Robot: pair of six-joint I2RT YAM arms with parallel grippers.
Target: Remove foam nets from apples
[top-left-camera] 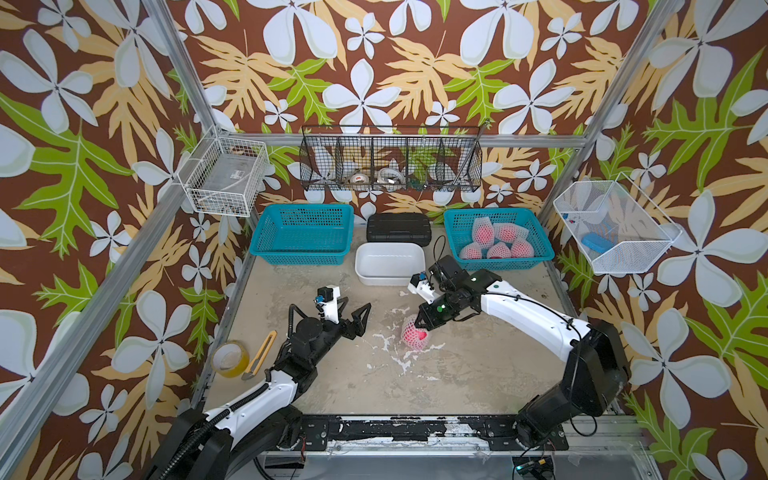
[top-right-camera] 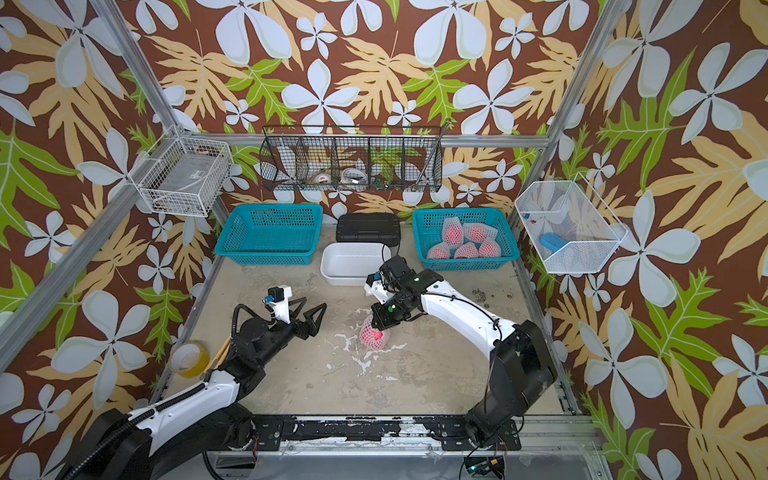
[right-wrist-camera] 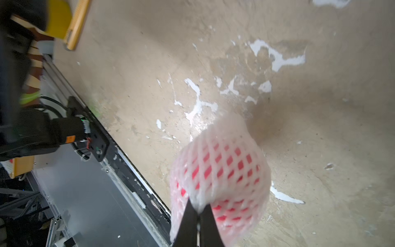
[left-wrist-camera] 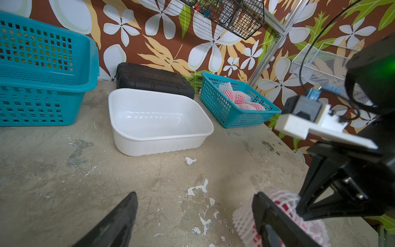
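Note:
A netted red apple [top-left-camera: 414, 337] [right-wrist-camera: 220, 173] hangs low over the mid table beneath my right gripper [top-left-camera: 425, 321], which is shut on the white foam net at its end. My left gripper [top-left-camera: 356, 318] stands open and empty left of the apple; in the left wrist view its fingertips flank bare table and the apple's near side. Several more netted apples [top-left-camera: 505, 233] lie in the right teal basket [top-left-camera: 537, 257].
The left teal basket [top-left-camera: 301, 256] is empty. A white tub [top-left-camera: 389, 275] sits mid back before a black case [top-left-camera: 398, 225]. Tape roll [top-left-camera: 231, 358] and yellow-handled tool [top-left-camera: 260, 352] lie at left. Table front is clear.

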